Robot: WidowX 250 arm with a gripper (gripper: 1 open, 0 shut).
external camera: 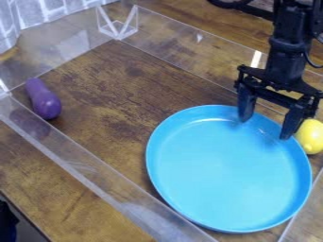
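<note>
My black gripper [265,115] stands open over the back right rim of a light blue plate [225,174], its two fingers spread apart with nothing seen between them. A yellow object [309,136] sits at the right, just beside the plate and close to the right finger. A purple eggplant-like object [45,102] lies at the far left on the wooden surface.
Clear plastic walls [112,26] edge the wooden work area at the back, left and front. The wooden floor [132,90] between the purple object and the plate is bare.
</note>
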